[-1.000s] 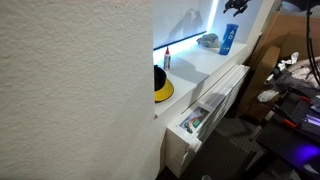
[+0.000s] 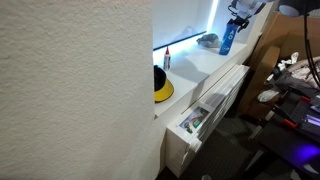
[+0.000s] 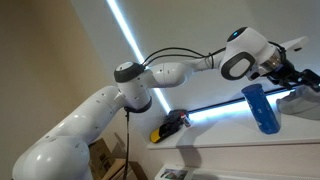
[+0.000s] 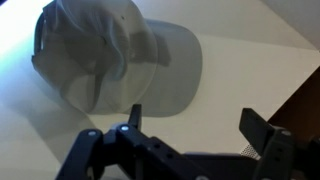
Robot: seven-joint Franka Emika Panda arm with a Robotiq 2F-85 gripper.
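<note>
My gripper is open in the wrist view, its dark fingertips wide apart over the white ledge, with nothing showing between them. A grey cap (image 4: 95, 55) lies to the left of the fingers there. Exterior view 2 shows the gripper (image 3: 300, 78) high above the ledge, close to the cap (image 3: 299, 103) and a tall blue cylinder (image 3: 261, 108). In exterior view 1 the gripper (image 2: 240, 20) is at the top of the blue cylinder (image 2: 228, 39); whether they touch I cannot tell. The cylinder does not show in the wrist view.
A yellow and black cap (image 2: 162, 92) and a small bottle with a red top (image 2: 167, 60) sit nearer on the ledge (image 2: 195, 72). Below it, a drawer (image 2: 188, 133) stands open with small items inside. A dark table (image 2: 280, 145) is at lower right.
Over the last second my gripper has come down from above the blue cylinder to the cylinder's top. Since about a second ago the gripper has moved a little lower. The ledge's objects look unchanged.
</note>
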